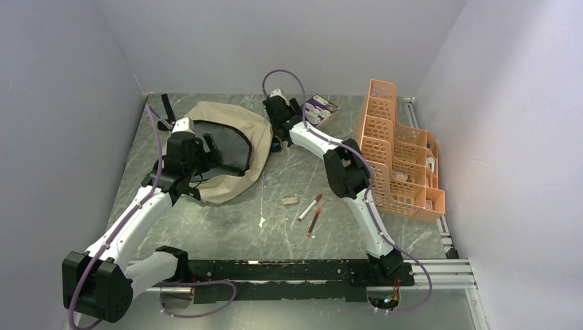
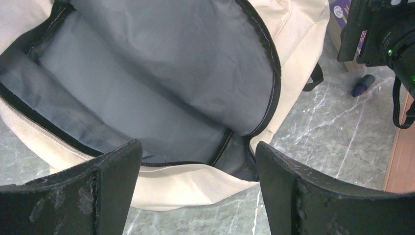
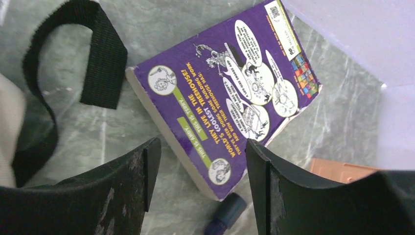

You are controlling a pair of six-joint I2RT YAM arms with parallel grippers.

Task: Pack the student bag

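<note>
An open beige bag with grey lining (image 1: 227,141) lies at the left rear, filling most of the left wrist view (image 2: 171,73). My left gripper is open over it. A purple comic-style book (image 1: 320,108) (image 3: 215,93) lies flat at the back, right of the bag. My right gripper stands open above the book's near side, nothing held. A dark capped pen-like object (image 3: 225,215) lies just below the book. A black strap (image 3: 103,78) lies left of the book.
An orange compartment organiser (image 1: 399,165) fills the right side. Two markers (image 1: 309,207) (image 1: 313,221) and a small pale block (image 1: 289,201) lie on the front middle of the grey table, which is otherwise fairly clear. Walls border the back and sides.
</note>
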